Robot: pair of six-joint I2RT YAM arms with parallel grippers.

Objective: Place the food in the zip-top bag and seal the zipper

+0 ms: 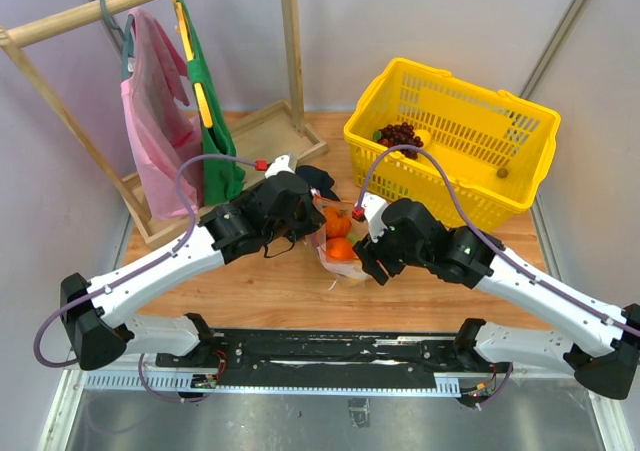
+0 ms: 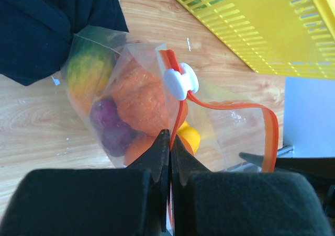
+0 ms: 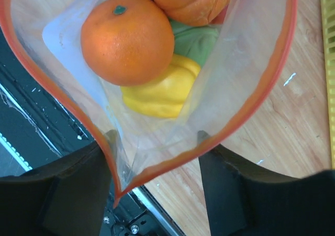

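The clear zip top bag [image 1: 338, 241] with orange rim and white slider [image 2: 180, 81] holds food: an orange [image 3: 127, 40], a yellow pepper [image 3: 159, 89], a green item, a purple item [image 2: 107, 123], orange items and a mottled mango-like item [image 2: 88, 68]. My left gripper is shut on the bag's orange zipper edge. My right gripper is part open at the bag's open mouth, a finger on each side near the orange rim.
A yellow basket [image 1: 460, 171] with grapes [image 1: 397, 134] stands behind at the right. A dark cloth [image 2: 47, 32] lies beside the bag; a wooden rack with pink [image 1: 150, 151] and green bags stands left.
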